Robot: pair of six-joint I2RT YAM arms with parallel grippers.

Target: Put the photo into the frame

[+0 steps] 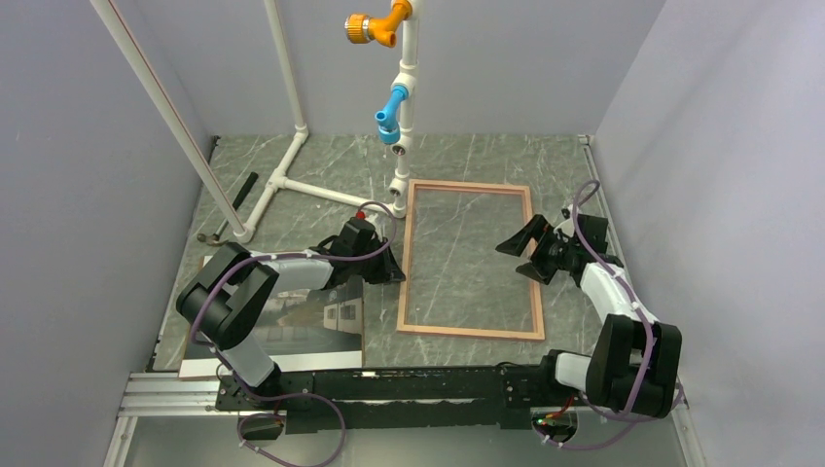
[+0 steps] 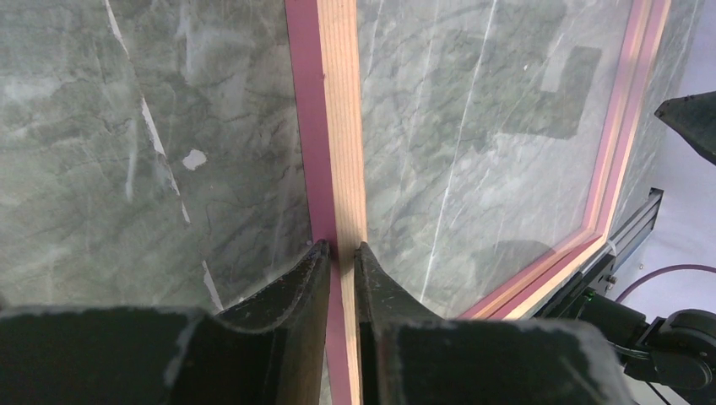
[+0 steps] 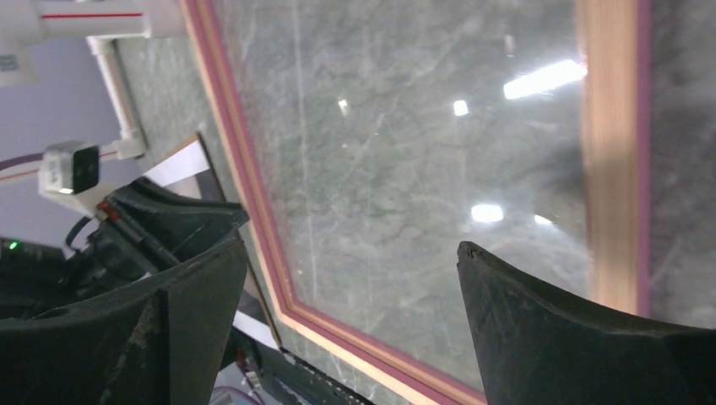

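The empty wooden frame (image 1: 472, 332) lies on the stone-patterned table, its inside showing only grey surface. My left gripper is shut on the frame's left bar (image 2: 342, 126), one finger on each side of it. Over the right bar (image 3: 614, 160) stands my right gripper (image 1: 509, 260), open; in the right wrist view its fingers (image 3: 540, 337) are wide apart with nothing gripped between them. The photo (image 1: 292, 336), a dark print with a pale border, lies at the lower left, partly covered by the left arm.
White pipes (image 1: 331, 194) stand behind the frame and at the back left, carrying a blue fitting (image 1: 389, 115). A hammer (image 1: 238, 199) rests at the far left. Bare table shows behind the frame and to its right.
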